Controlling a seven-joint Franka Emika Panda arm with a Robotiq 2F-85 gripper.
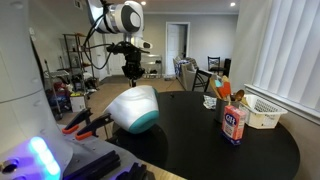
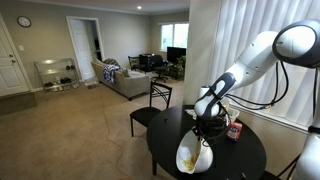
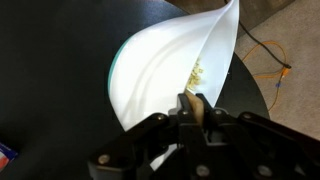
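A white bowl with a teal underside stands tipped on its side on the black table, its opening turned away from exterior view 1. Exterior view 2 looks into the bowl, where yellow bits show. In the wrist view the bowl lies below, with small yellow pieces on its inner wall. My gripper is at the bowl's rim; the fingers are shut on it. In exterior view 1, my gripper holds the bowl's rim.
Farther along the table are a red-and-white container, a dark holder with utensils and a white basket. The black table is clear between the bowl and the red-and-white container. A dark chair stands near the table's edge.
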